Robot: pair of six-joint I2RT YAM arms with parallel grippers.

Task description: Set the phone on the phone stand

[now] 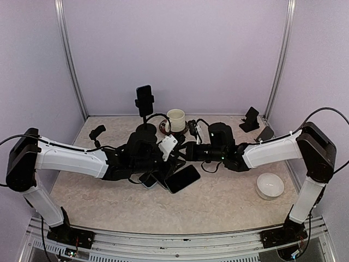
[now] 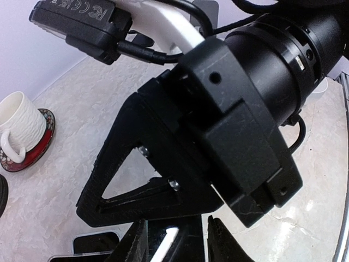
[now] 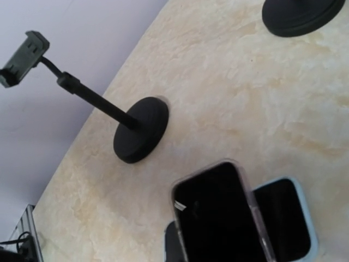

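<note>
My left gripper is low over the phones, shut on a dark phone (image 1: 182,178), whose screen shows between its fingers. In the right wrist view a phone in a clear case (image 3: 218,213) overlaps a light-blue-cased phone (image 3: 283,218). My right gripper (image 1: 185,150) is shut with nothing seen held, just above the left one; its body fills much of the left wrist view. A phone stand (image 3: 95,103) with an empty holder is on the table; another at the back (image 1: 144,101) carries a phone.
A mug (image 1: 176,119) on a red saucer stands at the back centre, a white bowl (image 1: 270,185) at the right, small dark stands (image 1: 250,120) at the back right. The front of the table is clear.
</note>
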